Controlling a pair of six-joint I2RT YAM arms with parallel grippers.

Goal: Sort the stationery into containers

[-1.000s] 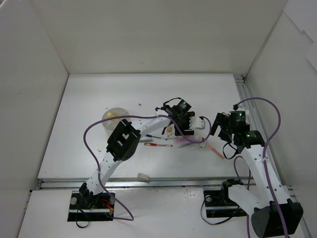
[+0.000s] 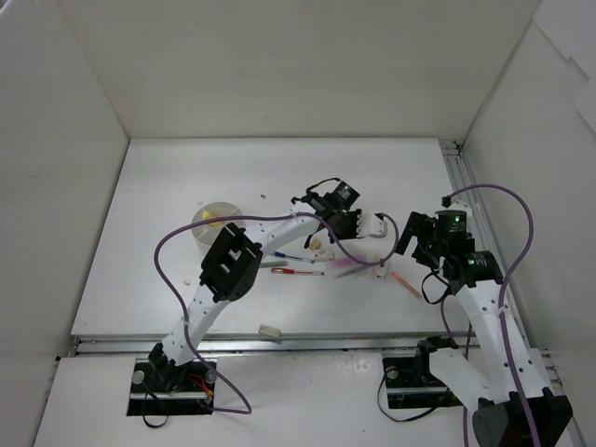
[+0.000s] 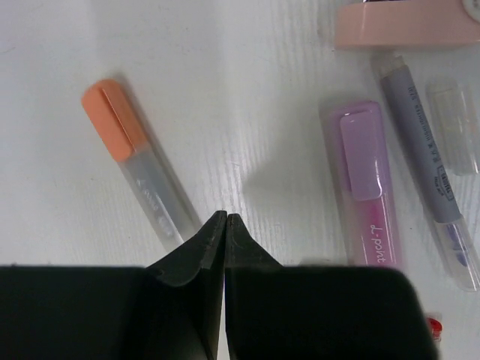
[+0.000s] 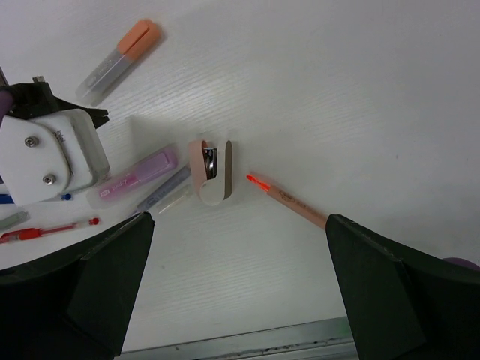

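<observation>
My left gripper is shut on nothing, low over the table among an orange-capped marker (image 3: 120, 127), a pink highlighter (image 3: 364, 161), a grey pen (image 3: 420, 146) and a pink stapler (image 3: 405, 26). My right gripper hangs open at the right, above an orange pencil-like pen (image 4: 296, 205) and the stapler (image 4: 214, 180). A red pen (image 4: 30, 234) and a blue pen (image 2: 289, 255) lie nearer the middle. A clear round container (image 2: 222, 237) with yellow items inside stands at the left, partly behind the left arm.
The back and far left of the white table (image 2: 149, 186) are clear. A metal rail (image 2: 307, 345) runs along the front edge, with a small pale block (image 2: 269, 331) beside it. Cables loop over both arms.
My left gripper has shifted slightly up from among the items, and the right arm has moved slightly right. The fingers of my left gripper closed without catching the orange-capped marker, which lies on the table right by their tips. The items look much the same.
</observation>
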